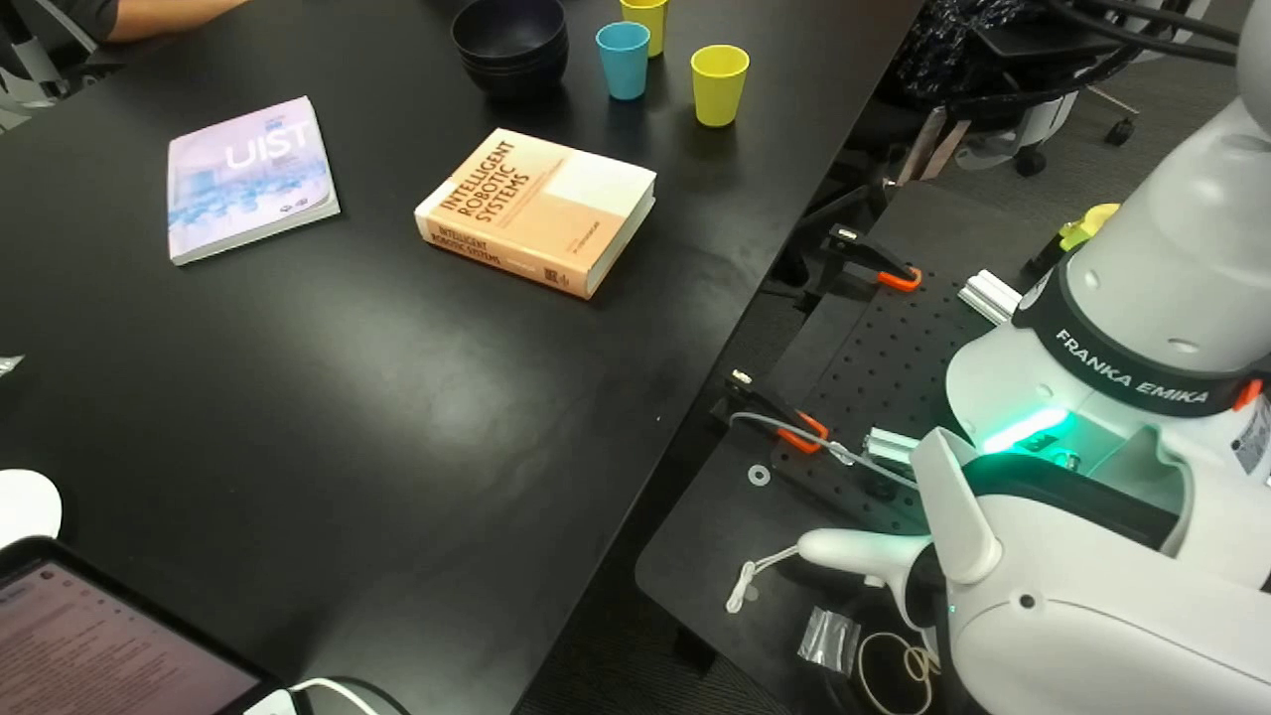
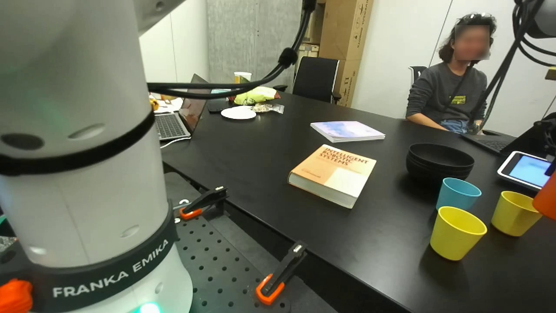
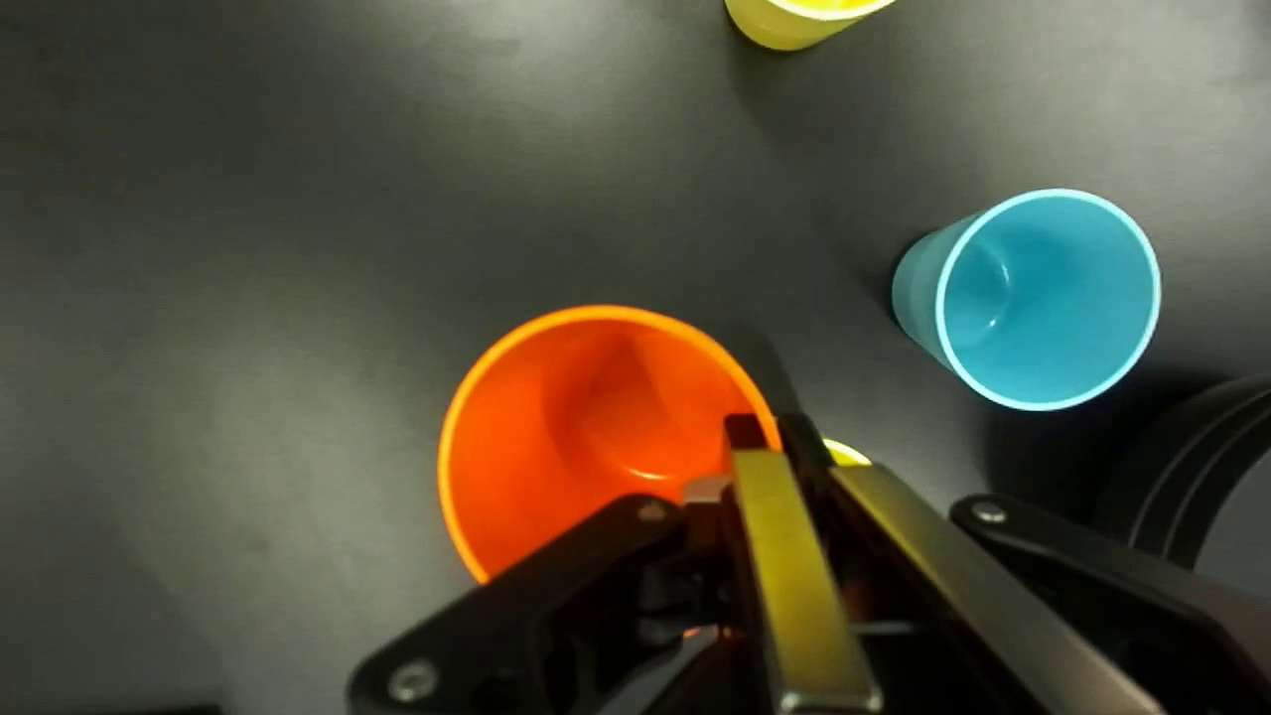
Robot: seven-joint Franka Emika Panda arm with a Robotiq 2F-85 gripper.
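Note:
In the wrist view my gripper is shut on the rim of an orange cup (image 3: 572, 417), one finger inside the cup and one outside. Only a slice of the orange cup (image 2: 548, 198) shows at the right edge of exterior view 2, above the table height of the cups there. A blue cup (image 3: 1049, 298) stands upright to the left of it. One yellow cup (image 2: 456, 234) is nearer the table's edge and another yellow cup (image 2: 513, 214) is close to the orange one. Exterior view 1 shows neither the gripper nor the orange cup.
Stacked black bowls (image 2: 438, 164) stand beside the blue cup. An orange-covered thick book (image 1: 542, 214) and a pale book (image 1: 250, 179) lie on the black table (image 1: 393, 477). A tablet (image 2: 526, 169) rests near the bowls. The table's middle is mostly clear.

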